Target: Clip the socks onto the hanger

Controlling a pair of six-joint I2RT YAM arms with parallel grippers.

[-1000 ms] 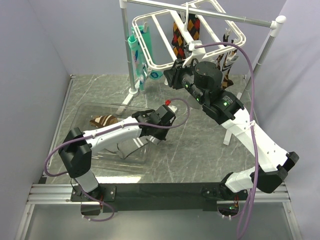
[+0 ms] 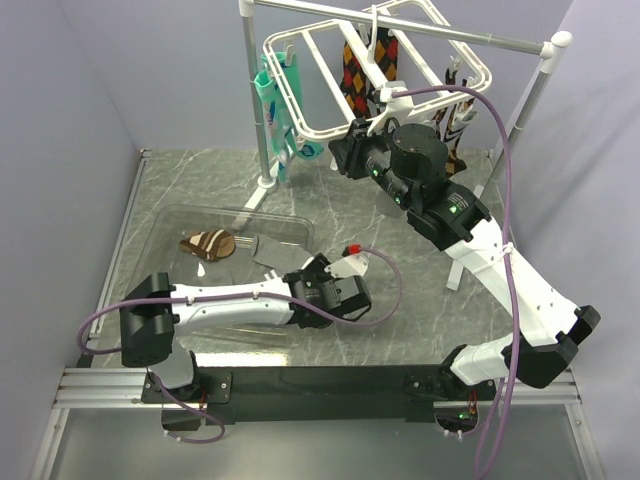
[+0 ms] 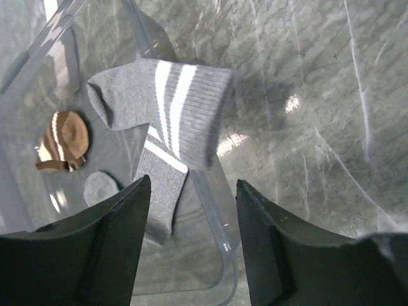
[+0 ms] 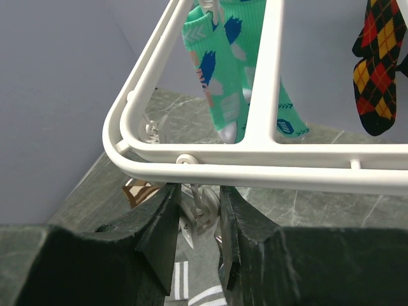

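Observation:
Grey socks with white stripes (image 3: 194, 95) lie partly over the bin's rim and partly inside it; in the top view the arm hides some of their cloth. My left gripper is open above the bin's edge, nothing between its fingers. The white hanger (image 4: 306, 155) has a clip (image 4: 199, 220) under its front bar, and my right gripper is shut on that clip. No sock shows in this clip. Green socks (image 2: 285, 105) and argyle socks (image 2: 355, 80) hang from other parts of the hanger.
A brown striped sock (image 2: 208, 244) lies in the clear bin (image 2: 185, 212). More patterned socks (image 2: 455, 130) hang at the hanger's right. A metal frame (image 2: 255, 90) surrounds the hanger. Bare floor (image 2: 420, 310) lies right of the bin.
The left forearm has swung toward the front, its wrist shifting slightly right. Grey cloth now shows behind that arm, where earlier it showed in front. My right arm is nearly still.

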